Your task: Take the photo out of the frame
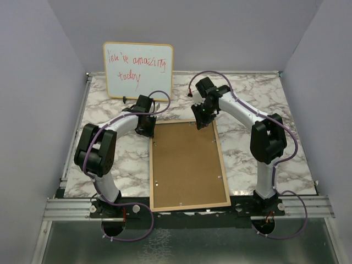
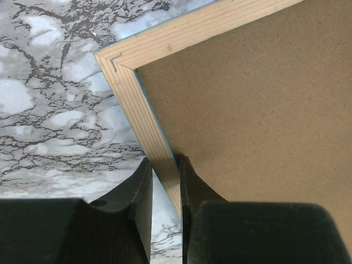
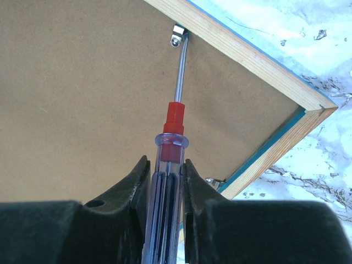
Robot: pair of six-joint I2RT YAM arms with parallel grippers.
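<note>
The picture frame (image 1: 151,176) lies back side up, a brown backing board (image 1: 187,165) filling its light wooden border. On the border's left side, near a corner, my left gripper is shut, one finger outside the wood and one on the board side. My right gripper is shut on a screwdriver (image 3: 175,121) with a clear and red handle. The screwdriver's tip meets a small metal clip (image 3: 177,35) at the border's inner edge. Another clip (image 3: 213,181) sits by the adjoining side, partly behind the right gripper's finger. The photo itself is hidden.
A whiteboard (image 1: 138,71) with red handwriting stands behind the frame. Several small clips line the border. The marble tabletop (image 1: 253,148) is clear to the frame's right, and the frame's near edge reaches the table's front edge.
</note>
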